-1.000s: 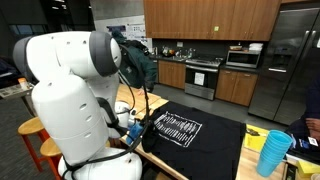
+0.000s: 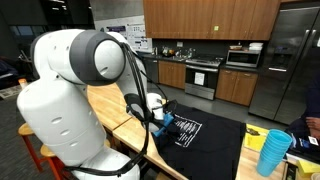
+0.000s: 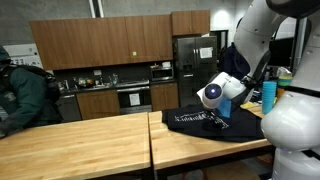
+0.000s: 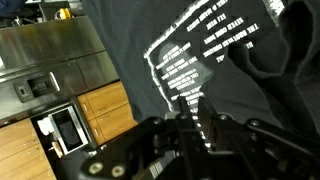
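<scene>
A black cloth [image 2: 220, 131] with a block of white print, apparently a shirt, lies spread over the table. Its print [image 4: 190, 55] fills the upper middle of the wrist view, and dark folds rise at that view's right side. Low over the near left part of the cloth is my gripper [image 2: 178, 131], dark against dark. From the other side, the gripper [image 3: 212, 121] is again just above or touching the cloth [image 3: 185, 119]. Its fingers blend into the fabric, so their spacing and anything between them cannot be made out.
Blue cups [image 2: 273, 152] stand by the table's right edge, near a yellow item [image 2: 256, 137] and other clutter. Bare wooden tabletop [image 3: 80, 142] stretches away on the left in exterior view 2. Stools [image 2: 30, 140] stand beyond the arm.
Over the last second my arm has swung from the table's near left edge rightward over the cloth. In the last second it has moved to the right in exterior view 1.
</scene>
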